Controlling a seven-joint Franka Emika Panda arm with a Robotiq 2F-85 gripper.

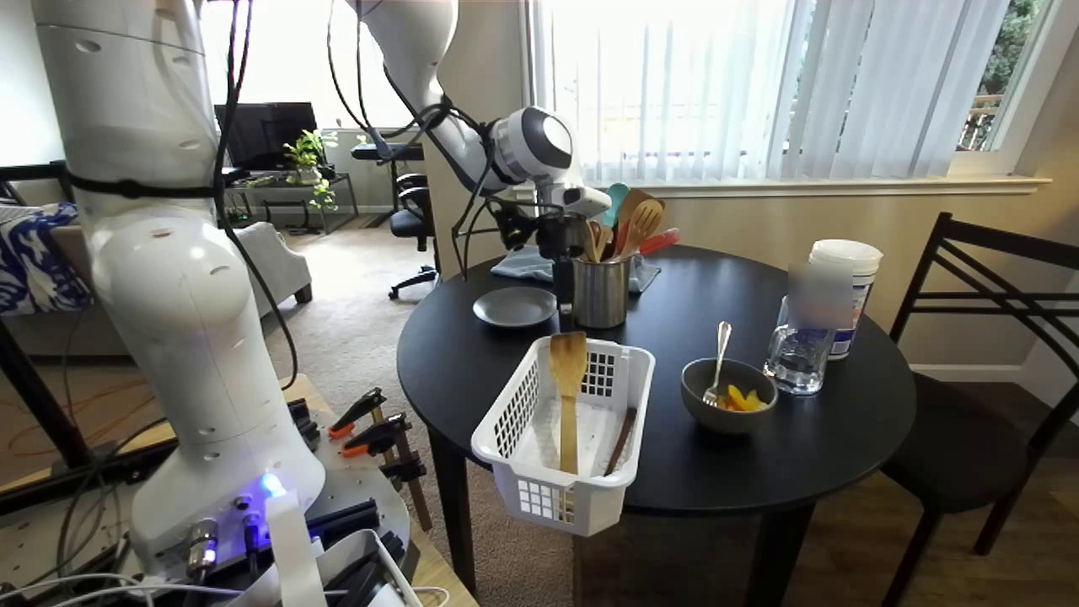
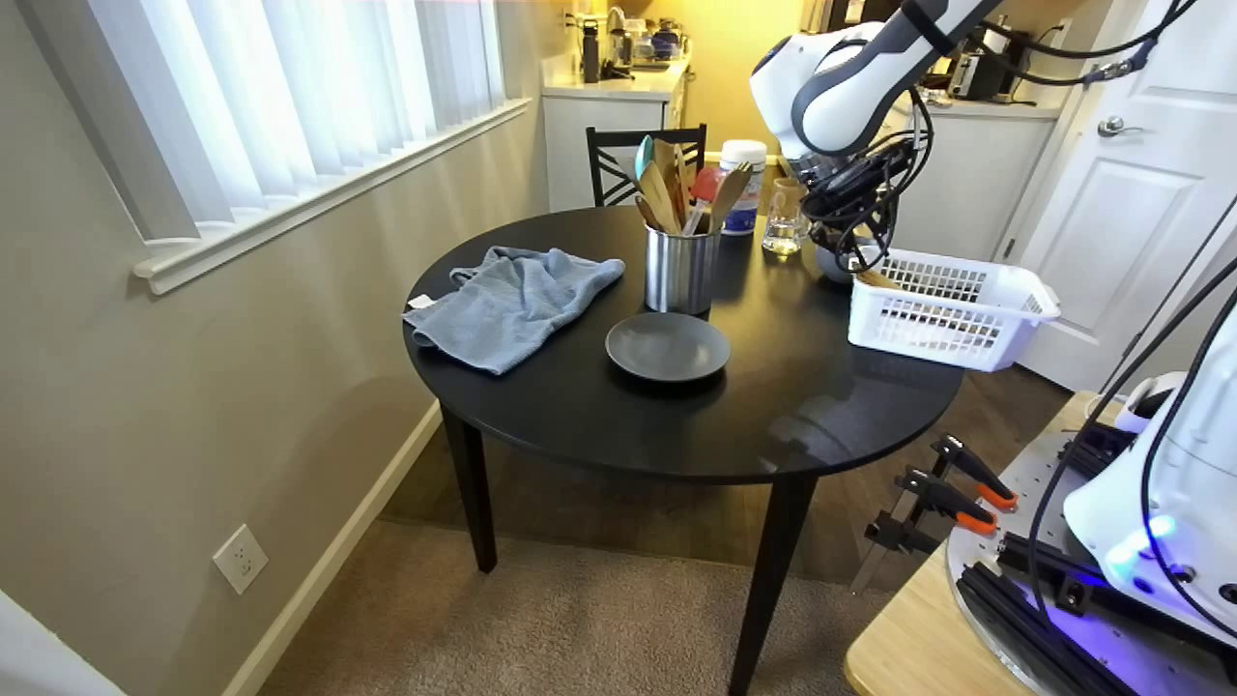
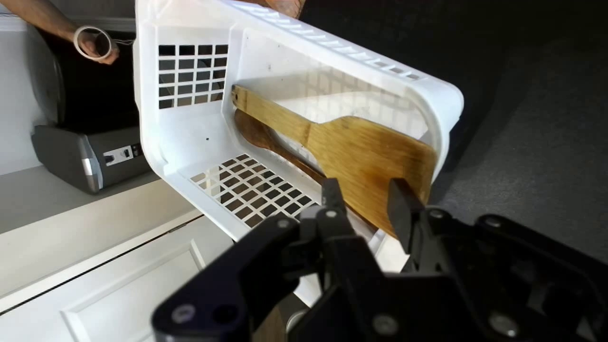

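A white plastic basket point(image 1: 635, 379) slants over the near edge of the black table point(image 1: 698, 475), its near end hanging past the edge. Inside lie a wooden spatula point(image 1: 568, 384) and a darker wooden utensil point(image 1: 620, 440). The wrist view shows the spatula's broad blade point(image 3: 370, 159) resting against the rim on the gripper's side. My gripper has its fingers parted, with a gap between the tips. In exterior view 1 the gripper point(image 1: 566, 307) hangs just above the blade's upper end. Contact with blade or rim is hard to judge.
Behind the basket are a grey plate point(image 1: 515, 307) and a metal utensil holder point(image 1: 602, 293). To the right stand a grey bowl point(image 1: 730, 415) with fruit and a fork, a glass mug point(image 1: 799, 359) and a white tub point(image 1: 855, 278). A blue towel point(image 2: 516, 302) lies at one side.
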